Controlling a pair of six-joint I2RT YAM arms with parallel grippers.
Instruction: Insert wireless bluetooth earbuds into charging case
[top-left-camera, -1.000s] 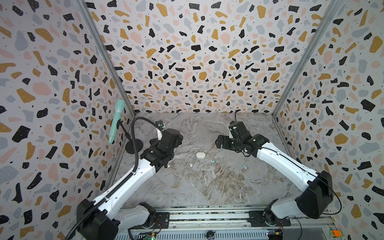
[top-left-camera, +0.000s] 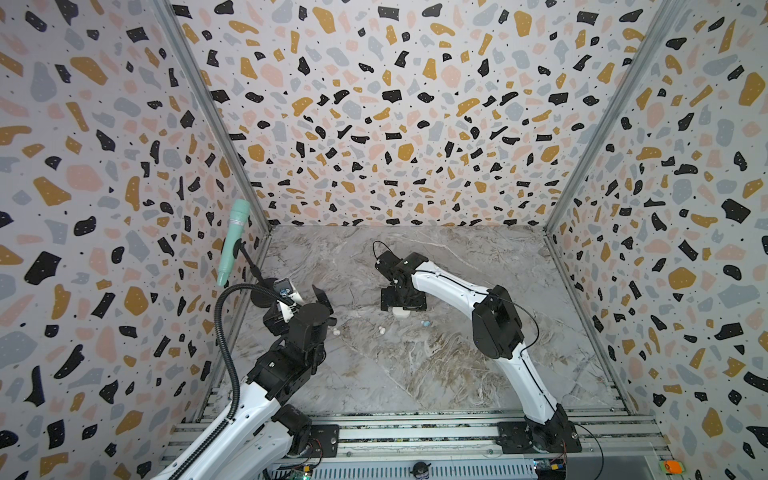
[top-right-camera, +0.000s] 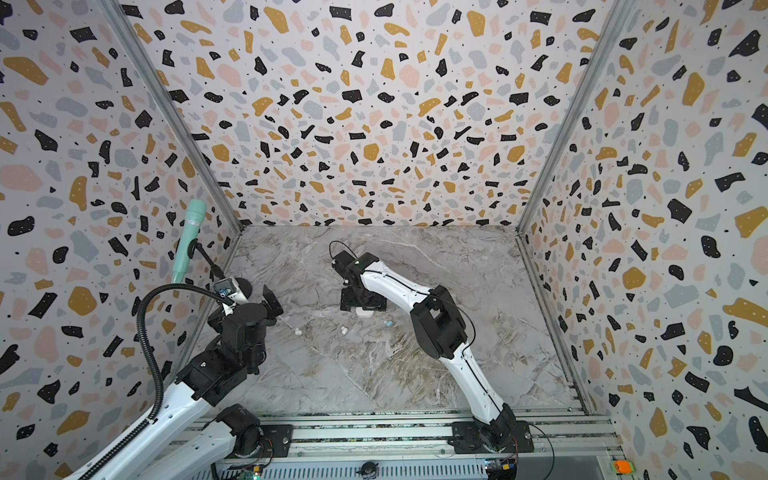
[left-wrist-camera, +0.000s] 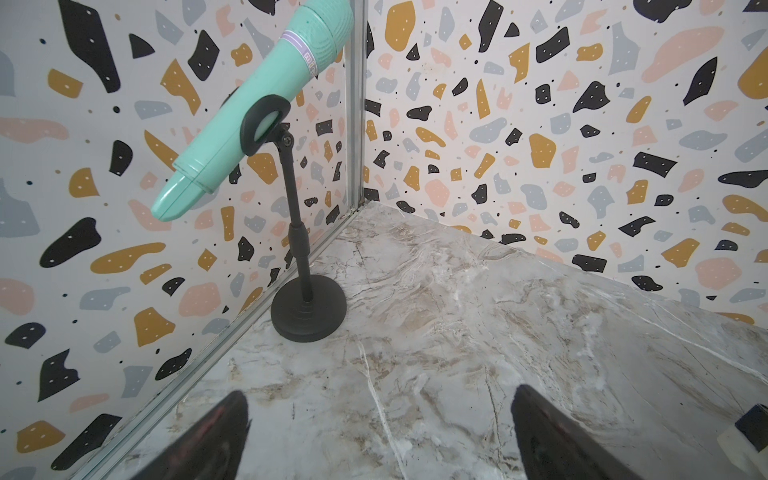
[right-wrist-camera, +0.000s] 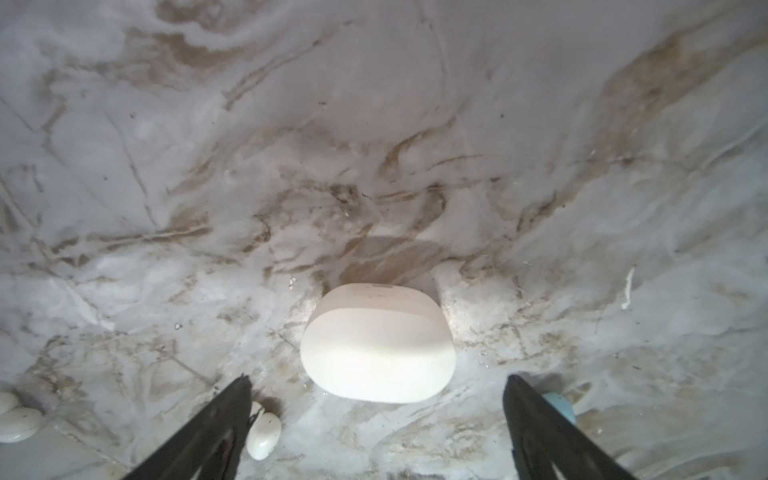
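The white charging case (right-wrist-camera: 376, 344) lies on the marble table (top-left-camera: 416, 368), between the fingers of my right gripper in the right wrist view; the fingers stand apart, not touching it. A white earbud (right-wrist-camera: 262, 436) lies beside the near finger on the left, other white pieces (right-wrist-camera: 20, 424) further left, and a blue piece (right-wrist-camera: 558, 406) partly behind the right finger. From above, my right gripper (top-left-camera: 403, 301) is over the case. My left gripper stands open at the table's left side, nothing between its fingers.
A mint microphone (left-wrist-camera: 264, 112) on a black stand (left-wrist-camera: 308, 316) stands in the left corner, close to the left gripper. Patterned walls enclose the table on the left, back and right. The back and right of the table are mostly clear.
My right arm has swung left, bringing its gripper from the right of the case to above it. My left arm has drawn back toward the front left.
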